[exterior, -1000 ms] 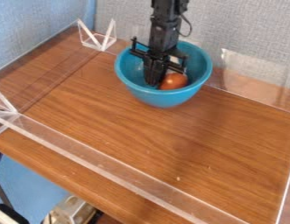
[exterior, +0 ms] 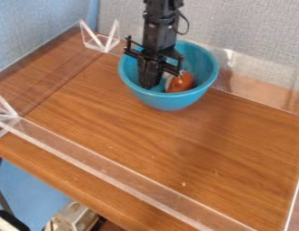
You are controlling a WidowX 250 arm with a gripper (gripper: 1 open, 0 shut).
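A teal bowl (exterior: 169,101) sits at the back of the wooden table. My black gripper (exterior: 149,72) reaches down into its left part, fingers low inside; whether anything is between them is hidden. An orange-red round object (exterior: 181,82) lies in the bowl to the right of the fingers.
The wooden table (exterior: 158,158) is clear in front and to the sides. White wire-like frames (exterior: 99,38) stand at the back left and left edge. Textured walls bound the back and left, and clear strips run along the edges.
My gripper has shifted a little to the left within the bowl over the last second. The orange-red object shows more clearly to its right.
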